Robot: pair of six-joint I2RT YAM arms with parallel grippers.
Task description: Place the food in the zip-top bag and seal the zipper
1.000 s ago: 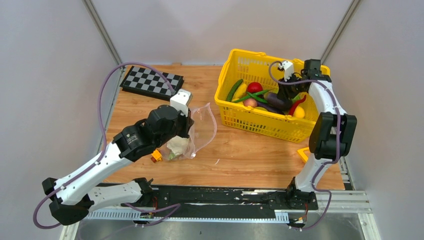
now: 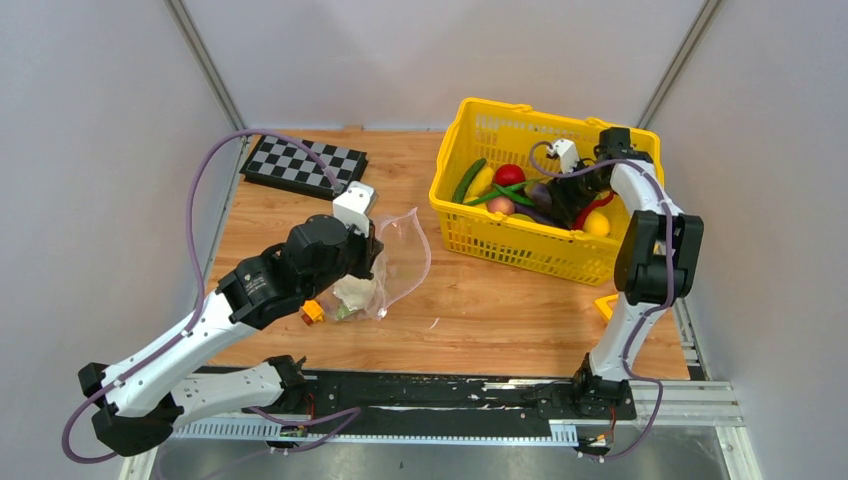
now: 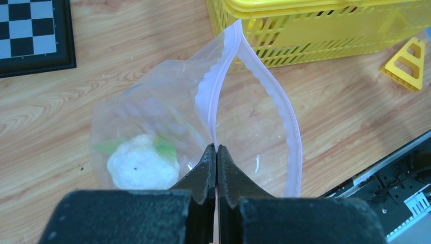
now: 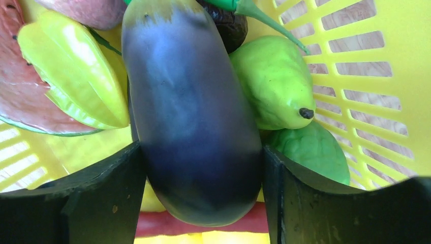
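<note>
The clear zip top bag [image 3: 152,109] lies on the table with a white cauliflower [image 3: 143,162] inside. Its mouth gapes between two pale zipper edges [image 3: 292,137]. In the left wrist view my left gripper is shut on one edge of the bag. Down in the yellow basket [image 2: 520,250], a dark purple eggplant [image 4: 195,112] lies between the fingers of my right gripper. Both fingertips [image 4: 133,155] appear to touch the eggplant's sides; whether they grip it firmly is unclear. From above, the right gripper partly covers the eggplant.
Around the eggplant lie a green pear-like fruit [image 4: 274,81], a star fruit [image 4: 76,71] and a red pepper [image 4: 203,221]. A checkered board [image 2: 305,165] is at the back left. Bare wood [image 2: 490,310] stretches between bag and basket.
My right gripper has come lower and a little toward the front, over the eggplant. The left arm has shifted slightly left, still at the bag's edge.
</note>
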